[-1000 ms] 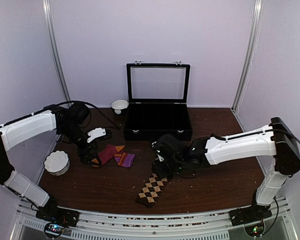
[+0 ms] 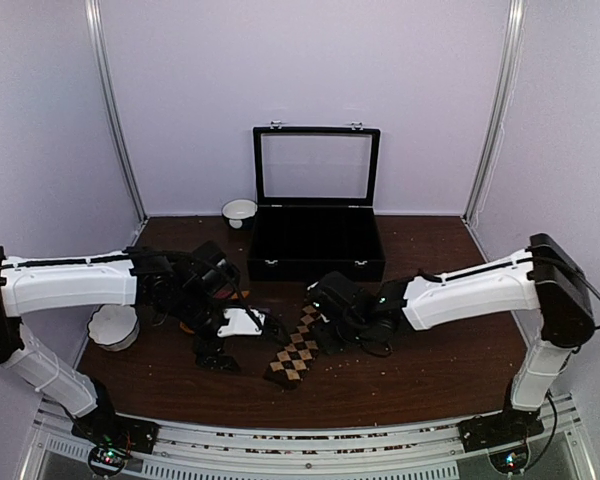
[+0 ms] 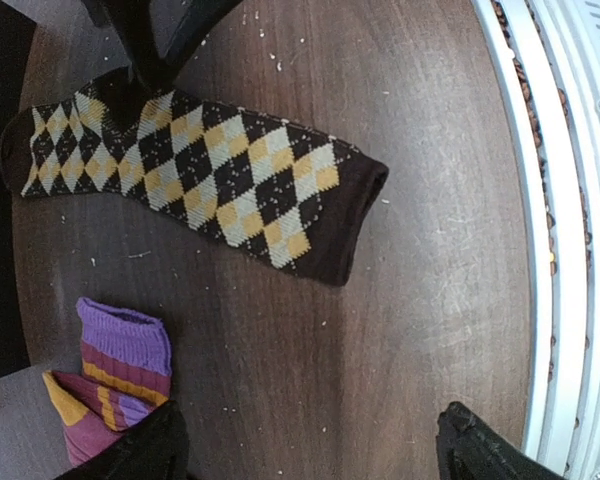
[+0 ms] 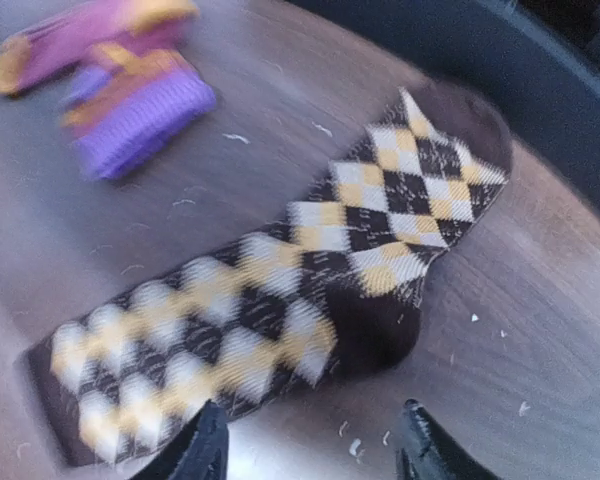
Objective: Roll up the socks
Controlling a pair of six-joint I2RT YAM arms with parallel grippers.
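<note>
A long argyle sock in black, tan and cream lies on the wood table, its dark heel [image 4: 375, 325] bulging along one side in the right wrist view. My left gripper [image 2: 247, 345] hovers left of this sock, with its fingers [image 3: 490, 450] wide apart and bare table between them. At the sock's far half is my right gripper, whose fingers [image 4: 212, 440] show spaced apart near the heel side, nothing visible between them. A purple, orange and maroon striped sock [image 3: 125, 365] lies folded nearby, mostly hidden by my left arm in the top view.
Behind the socks stands a black box [image 2: 315, 270] with its windowed lid raised. One white bowl [image 2: 238, 210] sits at the back, another white bowl [image 2: 113, 325] at the left edge. Table to the right is clear.
My left gripper has come rightward and nearer, toward the argyle sock, covering the striped one. The argyle sock's cuff has shifted slightly toward the box.
</note>
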